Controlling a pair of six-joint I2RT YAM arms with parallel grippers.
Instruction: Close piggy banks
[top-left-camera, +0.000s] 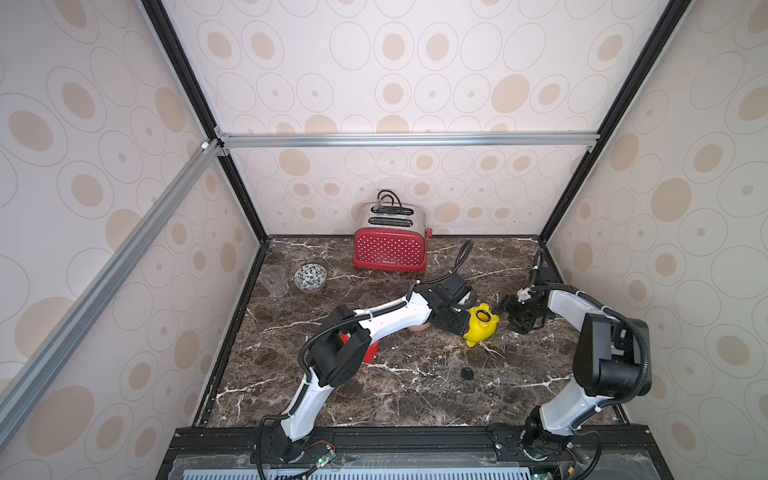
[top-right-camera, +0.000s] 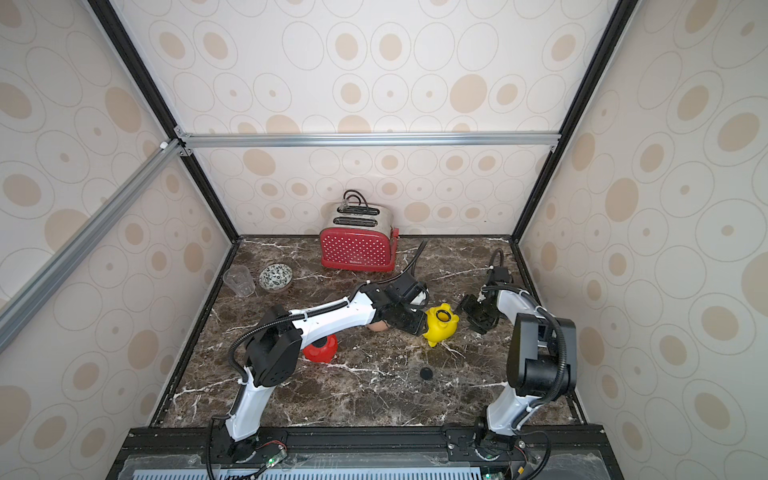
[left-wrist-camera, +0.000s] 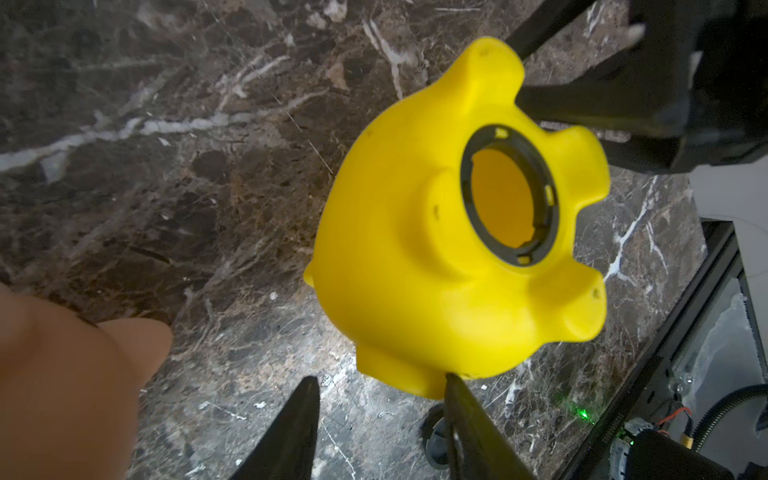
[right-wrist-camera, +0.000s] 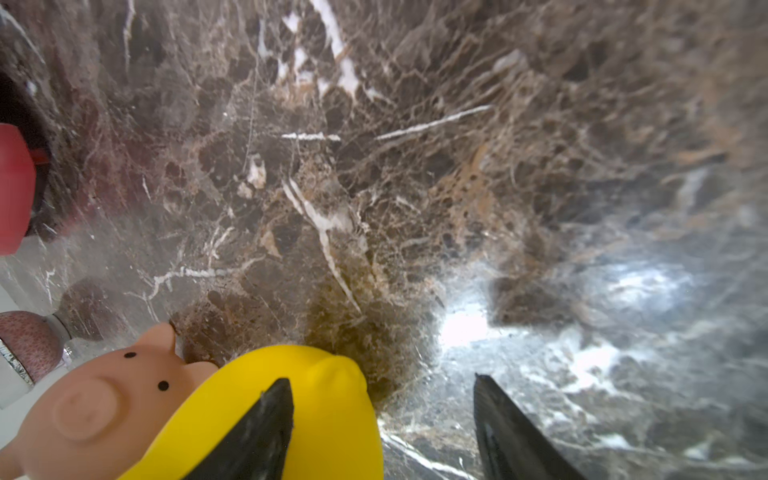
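A yellow piggy bank (left-wrist-camera: 400, 256) lies tipped, its ringed hole uncovered, between my two grippers. My left gripper has its fingertips apart at its lower side. My right gripper stands part open, its left finger against or just before the yellow body. A black round plug (top-left-camera: 467, 373) lies on the counter in front. A pink piggy bank (right-wrist-camera: 92, 408) sits beside the yellow one, largely behind my left arm in the top views. A red piggy bank (top-right-camera: 320, 352) is also partly hidden by that arm.
A red toaster (top-left-camera: 389, 248) stands at the back. A patterned bowl (top-left-camera: 309, 277) and a clear container (top-right-camera: 238, 280) are at the back left. The front of the marble counter (top-right-camera: 376, 404) is clear except for the black plug.
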